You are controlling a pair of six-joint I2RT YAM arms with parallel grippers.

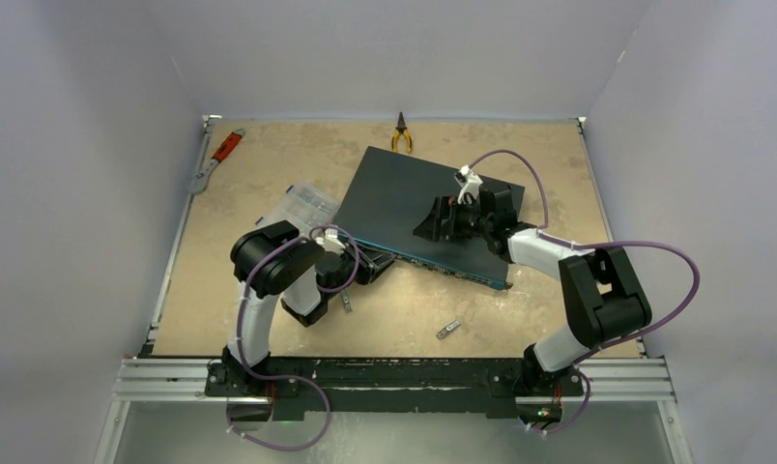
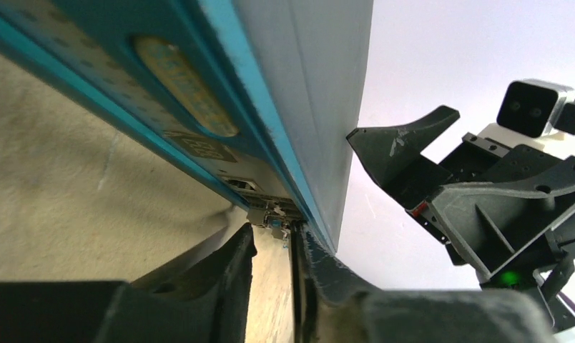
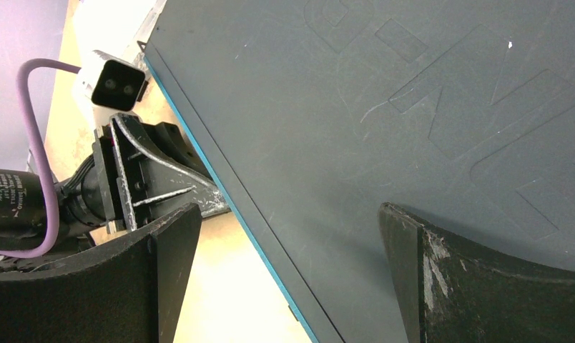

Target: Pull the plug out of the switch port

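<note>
The dark grey switch [image 1: 404, 188] lies at an angle on the table, its blue-edged port face [image 2: 156, 78] turned to the front. At the far end of that face in the left wrist view, a small metallic plug [image 2: 274, 216] sits at a port. My left gripper is close to it, part open; a gap shows between its fingertips, in line with the plug. Whether they touch it I cannot tell. Over the switch's top stands my right gripper, wide open and empty.
Two small metallic pieces lie on the table in front, one a loose module [image 1: 448, 329]. A clear plastic box [image 1: 307, 205] is at the left, partly behind the left arm. Pliers [image 1: 401, 133] and a red-handled wrench [image 1: 216, 160] lie at the back.
</note>
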